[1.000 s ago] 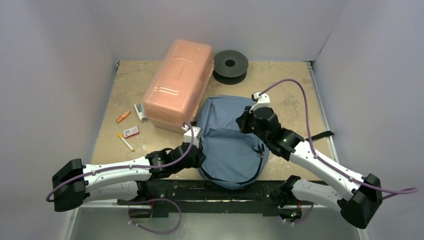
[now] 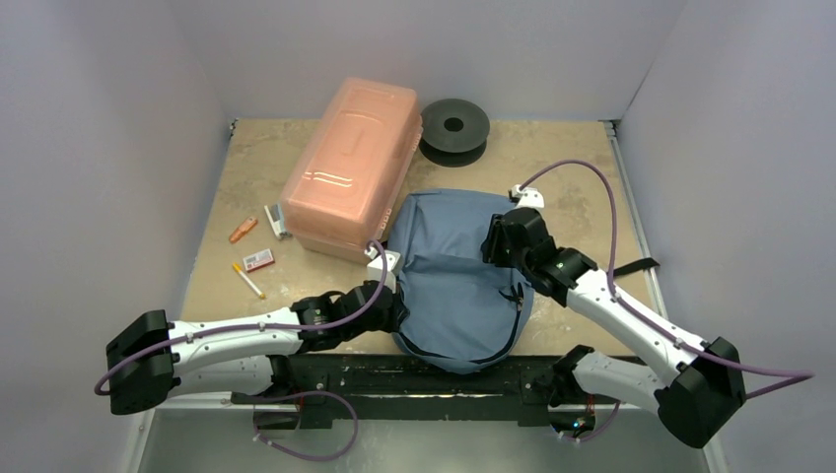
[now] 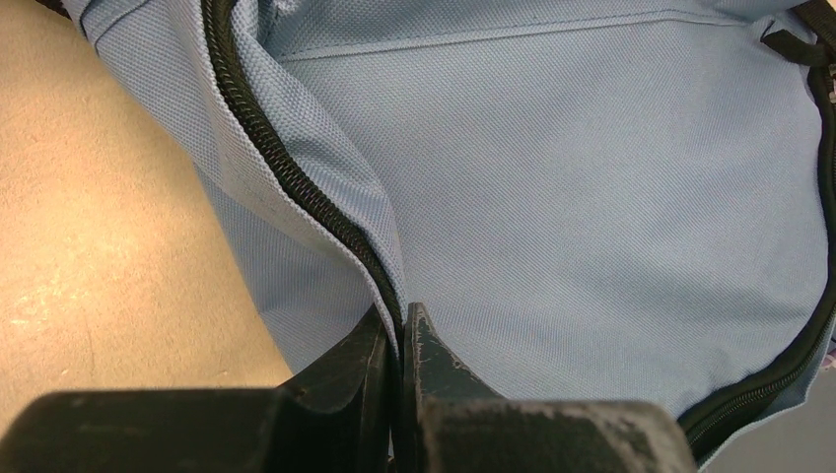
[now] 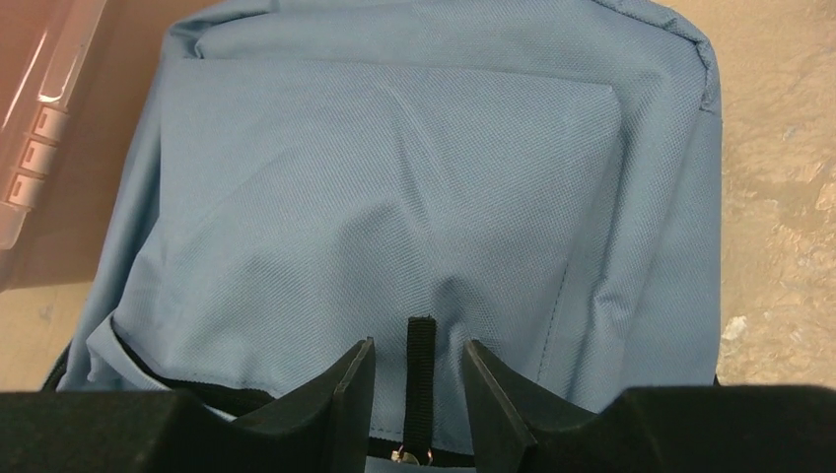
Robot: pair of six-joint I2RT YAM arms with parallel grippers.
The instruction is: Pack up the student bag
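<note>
The blue-grey bag (image 2: 453, 315) lies at the middle of the table. My left gripper is shut on the bag's zipped edge (image 3: 296, 172) at its left side, the fabric running down between the fingers. My right gripper hangs over the bag, fingers apart, with a short black zipper pull (image 4: 421, 374) visible in the gap between them; whether they touch it is not clear, and they look clear of it.
A pink translucent case (image 2: 350, 158) stands back left, a dark spool (image 2: 455, 148) behind the bag. Small items, including an orange piece (image 2: 243, 229), a red-white box (image 2: 258, 259) and a yellow stick (image 2: 248, 281), lie at left. Table right of the bag is mostly clear.
My right gripper has moved a little to the right over the bag and its fingers appear wider apart. My left gripper has barely moved.
</note>
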